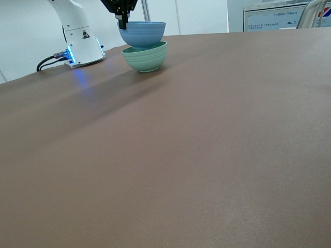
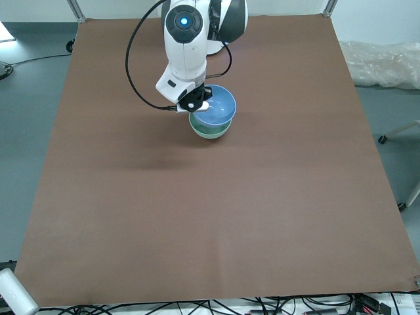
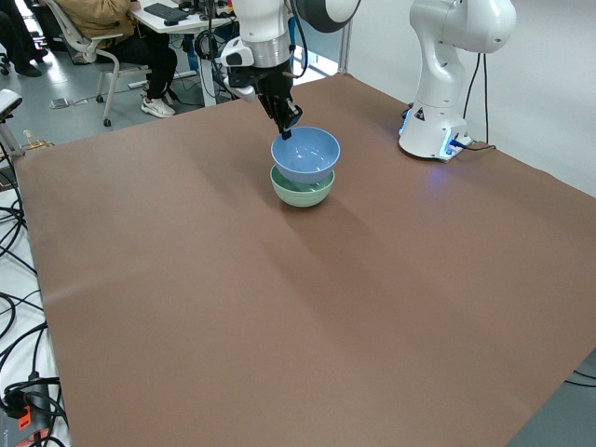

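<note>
A blue bowl sits on or just above a green bowl near the back of the brown table; in the top view the blue bowl is above the green bowl. The gripper is at the blue bowl's rim, its black fingers pointing down. The top view shows a fingertip at that rim; whether the fingers are closed on it is hard to tell.
The brown table is otherwise bare. The robot's own white arm stands at the table's edge in the right view. Cables run along another edge.
</note>
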